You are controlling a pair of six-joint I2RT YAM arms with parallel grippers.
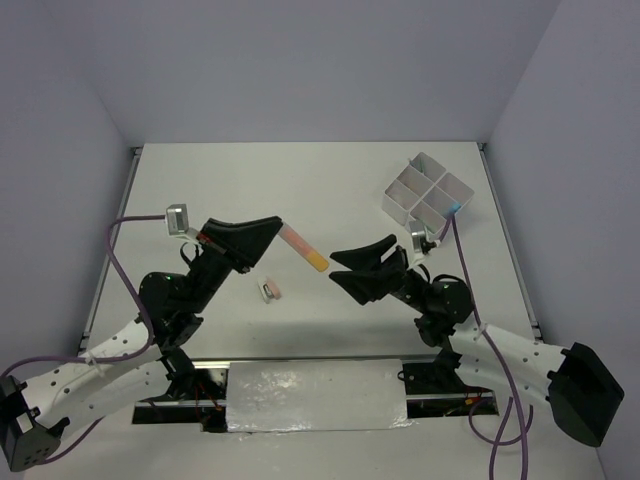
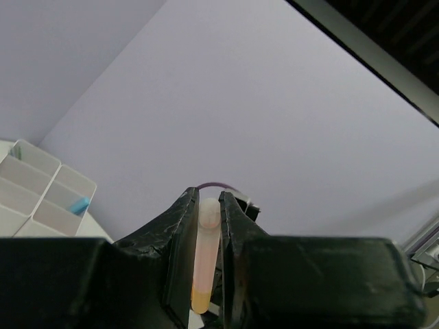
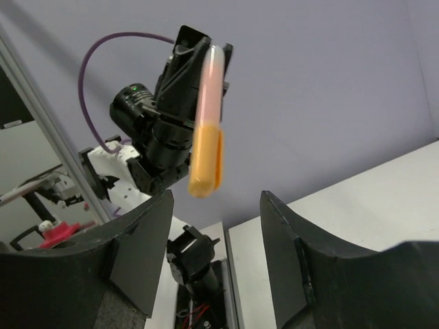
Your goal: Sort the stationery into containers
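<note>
A long pink-and-yellow marker (image 1: 305, 247) is held up in the air by my left gripper (image 1: 277, 226), whose fingers are shut on its pink end; the left wrist view shows the marker (image 2: 206, 260) between them. My right gripper (image 1: 341, 270) stands open just right of the marker's yellow end, nothing between its fingers; in the right wrist view that end (image 3: 204, 161) hangs above and between the open fingertips. A white compartment container (image 1: 399, 203) stands at the back right with a blue item (image 1: 455, 207) and a thin item in it.
Small pink and white items (image 1: 270, 288) lie on the white table (image 1: 250, 180) left of centre. The back and middle of the table are otherwise clear. Walls enclose the back and both sides.
</note>
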